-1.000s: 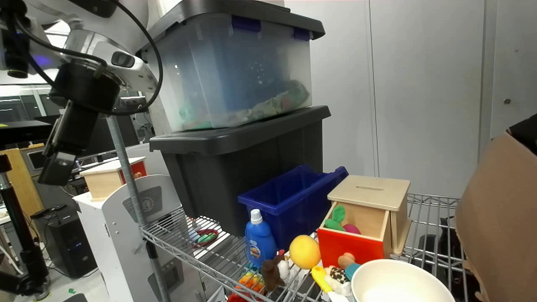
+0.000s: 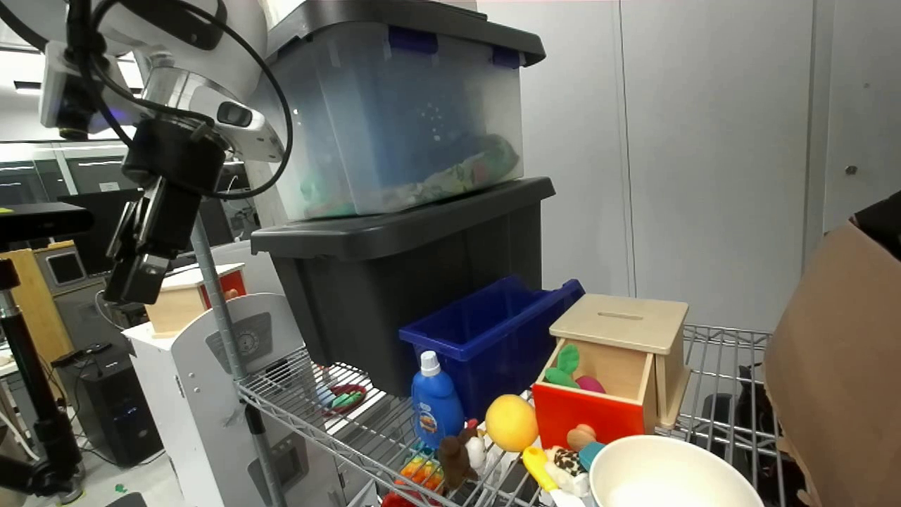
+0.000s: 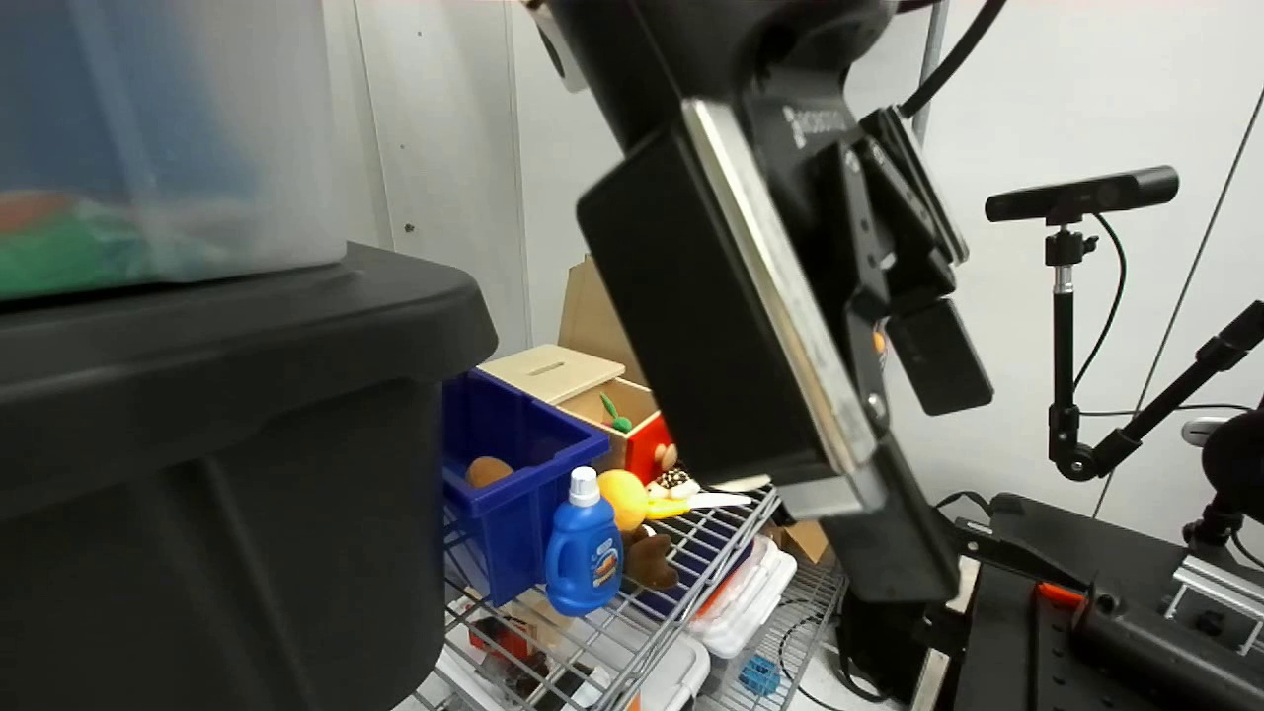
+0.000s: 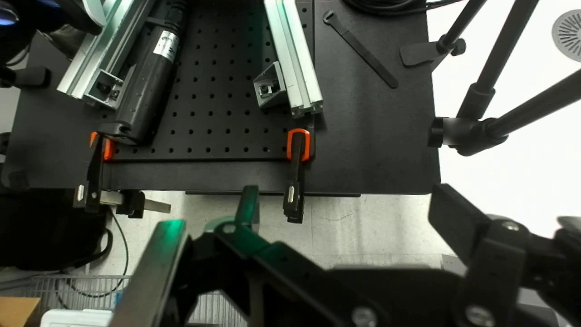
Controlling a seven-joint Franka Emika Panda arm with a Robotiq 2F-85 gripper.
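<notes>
My gripper stands open in the wrist view, its two fingers (image 4: 455, 223) wide apart. Between them floor and the top of a black table (image 4: 370, 169) show, with an orange-and-black clamp at its edge. High at the left in exterior view 1, the gripper is clear of the wire shelf (image 2: 295, 405). On that shelf, a wooden box has its red-fronted drawer (image 2: 591, 417) pulled out, with a green and a magenta toy (image 2: 590, 384) inside. A blue bottle (image 2: 436, 404), a yellow-orange ball (image 2: 511, 422) and a white bowl (image 2: 676, 473) stand nearby.
An empty-looking blue bin (image 2: 481, 338) sits behind the bottle; exterior view 2 shows a brown item (image 3: 487, 472) in it. Stacked storage tubs (image 2: 405, 253) rise beside the arm. Clamps (image 4: 297, 163) and metal rails (image 4: 294, 54) lie on the table.
The arm and gripper have shifted right in exterior view 1. Objects on the shelf have stayed where they were.
</notes>
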